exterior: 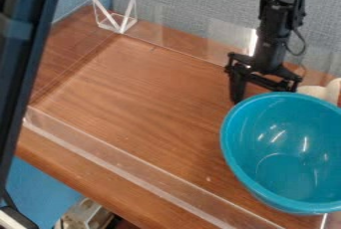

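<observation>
My black gripper (260,82) hangs low over the back right of the wooden table, open, its fingers just behind and left of a large teal bowl (280,148). The bowl sits at the front right, with nothing visible inside it. Behind the bowl, a pale object (320,92) is partly hidden; I cannot tell what it is.
A clear plastic bracket (116,19) stands at the back left corner. Clear plastic strips run along the back and front edges. A dark post (14,64) fills the left edge. The middle and left of the table are clear.
</observation>
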